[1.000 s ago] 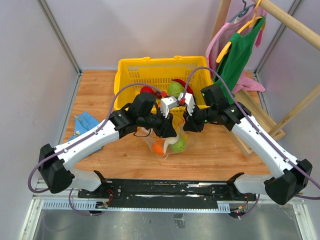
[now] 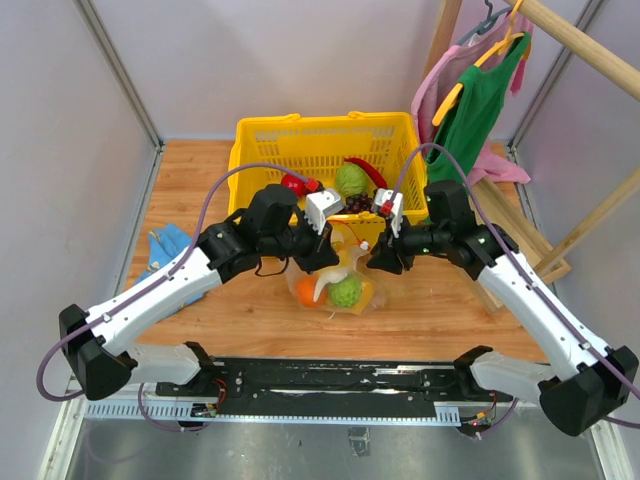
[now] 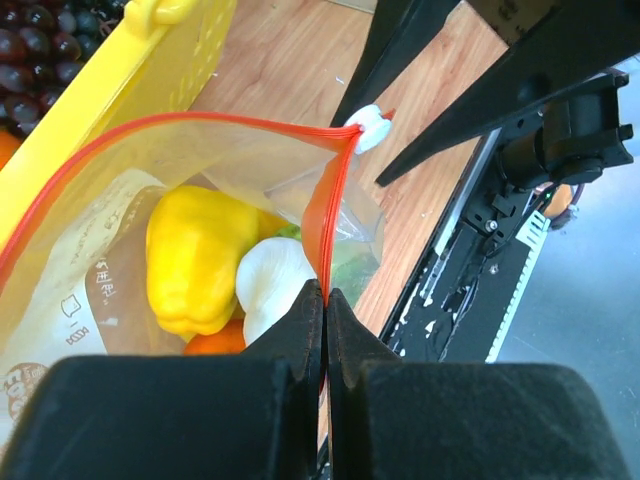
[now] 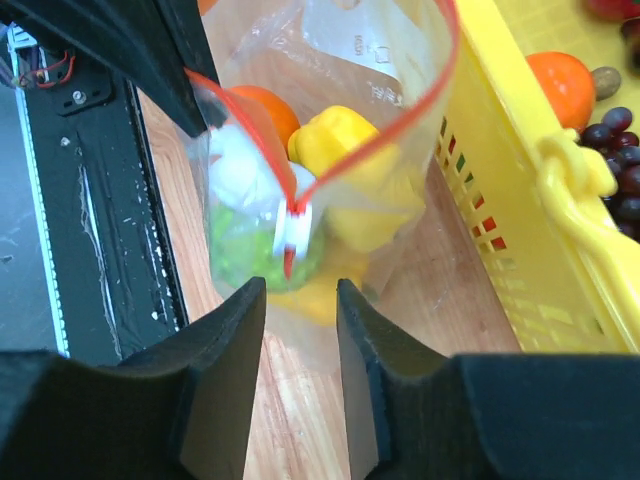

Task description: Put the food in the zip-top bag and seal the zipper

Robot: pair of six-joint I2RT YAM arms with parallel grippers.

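Note:
The zip top bag (image 2: 330, 295) stands on the table before the yellow basket, holding a yellow pepper (image 3: 195, 260), white food (image 3: 265, 285), an orange item (image 4: 270, 105) and a green one (image 2: 345, 290). My left gripper is shut on the red zipper edge of the bag's rim. My right gripper stands part open just beside the white zipper slider (image 4: 292, 232), with nothing visible between its fingers.
The yellow basket (image 2: 260, 140) with fruit and vegetables stands behind the bag. A blue cloth (image 2: 170, 250) lies at left, a wooden clothes rack (image 2: 535, 240) at right. Bare table lies around the bag.
My right gripper has moved right and toward the front, away from the left one. My left gripper has shifted slightly left, and the bag with it.

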